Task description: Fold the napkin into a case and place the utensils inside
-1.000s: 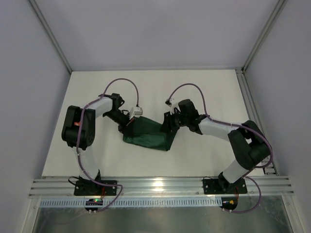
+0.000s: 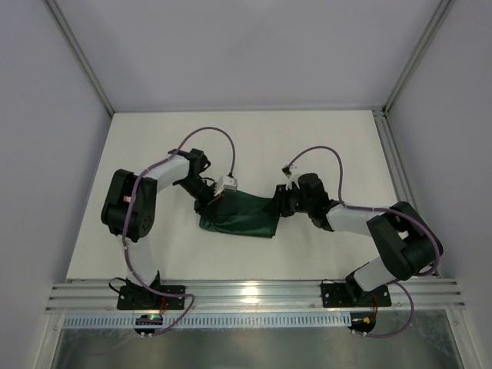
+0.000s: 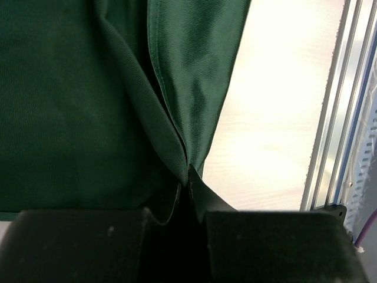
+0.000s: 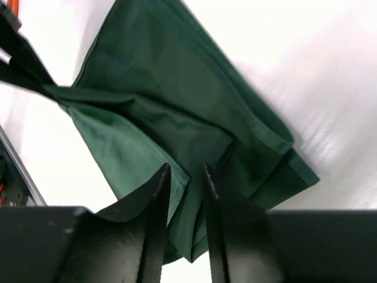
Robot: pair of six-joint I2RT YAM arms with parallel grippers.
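Observation:
A dark green napkin [image 2: 243, 217] lies creased and folded in overlapping layers between both grippers. My left gripper [image 2: 211, 201] is shut on the napkin's left part; in the left wrist view the cloth gathers into a pinch at its black fingertips [image 3: 187, 213]. My right gripper [image 2: 283, 200] is over the napkin's right edge; in the right wrist view its fingers stand apart above folded corners [image 4: 177, 183] of the cloth, and whether they touch it I cannot tell.
The white board [image 2: 246, 146] is clear behind the napkin and at its front. A metal rail [image 2: 254, 288] runs along the front edge, with both arm bases on it. Grey walls enclose the sides and back.
My left gripper and the napkin have shifted slightly to the right. My right gripper has moved right and toward the front from where it was about a second ago.

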